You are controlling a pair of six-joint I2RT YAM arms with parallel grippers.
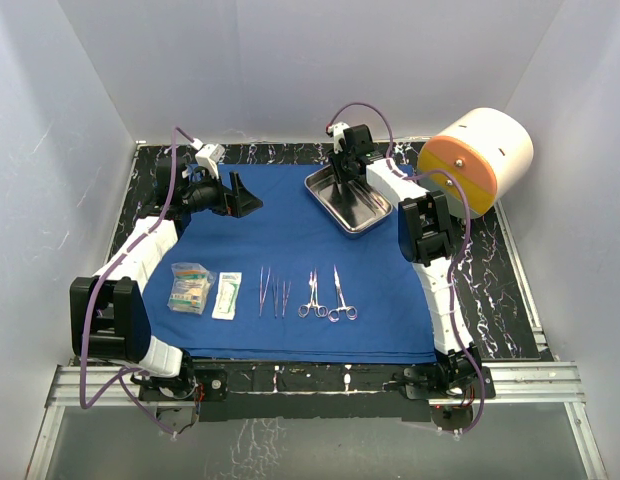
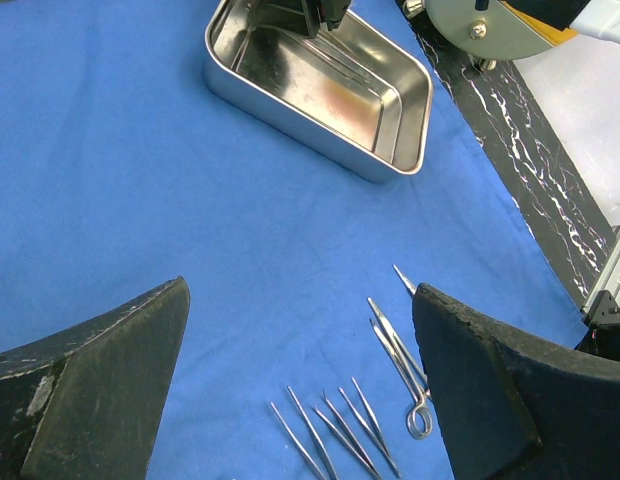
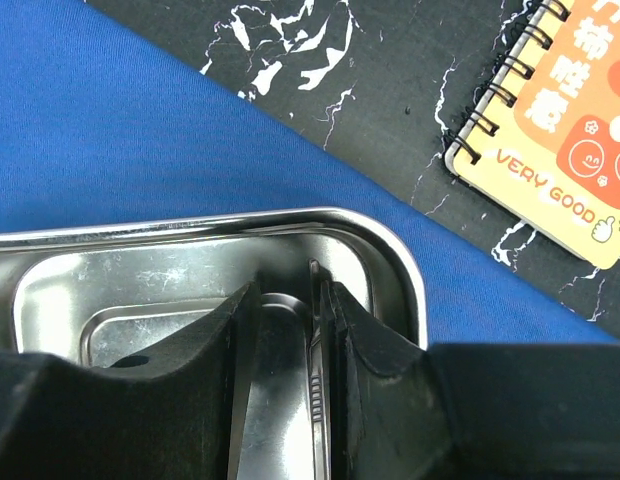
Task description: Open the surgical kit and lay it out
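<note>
In the top view the metal tray (image 1: 350,205) rests on the blue cloth towards the back. My right gripper is open and low over the tray's corner. A slim metal instrument (image 3: 316,400) lies along the tray's side, between the fingers and close against the right-hand one. My left gripper stands open and empty above the cloth, left of the tray. Near the front lie slender tweezers-like tools (image 1: 263,290), two ring-handled instruments (image 1: 312,300), a clear bag of packets (image 1: 191,288) and a white-green packet (image 1: 227,296).
A big white and orange cylinder (image 1: 480,160) stands at the back right, close to my right arm. A spiral notebook (image 3: 560,130) lies on the dark marbled table beyond the cloth (image 1: 260,240). The middle of the cloth is clear.
</note>
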